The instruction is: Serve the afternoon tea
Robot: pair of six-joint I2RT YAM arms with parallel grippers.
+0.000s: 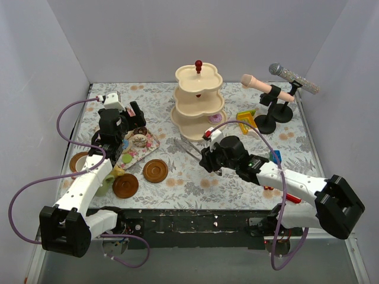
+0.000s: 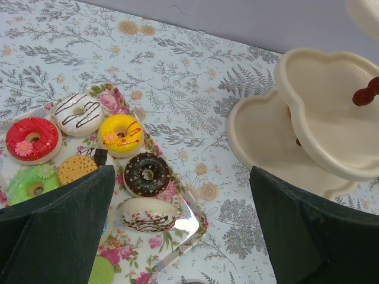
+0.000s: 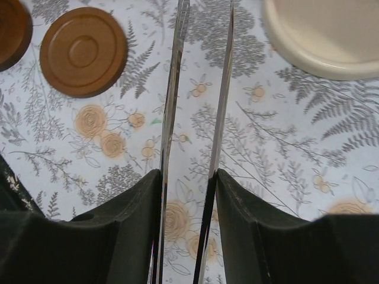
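A cream three-tier stand (image 1: 198, 105) stands at the back middle, a purple donut (image 1: 215, 118) on its bottom tier. My left gripper is open above the floral tray of donuts and biscuits (image 2: 160, 248), beside the stand. My right gripper holds two long metal blades, probably tongs, pointing forward over bare cloth, with nothing between their tips; how far its fingers are closed is hard to judge. Brown coasters (image 3: 83, 50) lie left of the blades.
Microphone-like objects on black stands (image 1: 284, 109) and a yellow item (image 1: 246, 118) are at the back right. Small coloured items (image 1: 290, 197) lie at the right front, partly behind my arm. The front middle is clear.
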